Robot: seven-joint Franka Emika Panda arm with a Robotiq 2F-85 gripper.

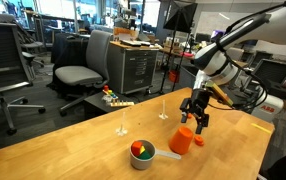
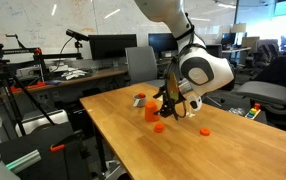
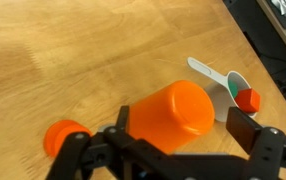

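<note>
An orange cup (image 1: 181,140) stands on the wooden table, to the right of the silver pot (image 1: 142,151). In the wrist view the cup (image 3: 155,123) lies aslant just ahead of my gripper, a smooth round end facing the camera. The fingers are partly open, and no grip on the cup shows. From the first exterior view, my gripper (image 1: 196,110) is just above and right of the cup. A small round orange-red piece (image 1: 198,140) rests on the table at the cup's right; the wrist view has it (image 3: 65,138) at lower left.
The pot holds red and green items, and its pale handle (image 1: 167,154) points toward the cup. Another red piece (image 2: 205,132) lies on the table in the second exterior view. Small white stands (image 1: 122,121) are farther back. Much of the table's left side is clear.
</note>
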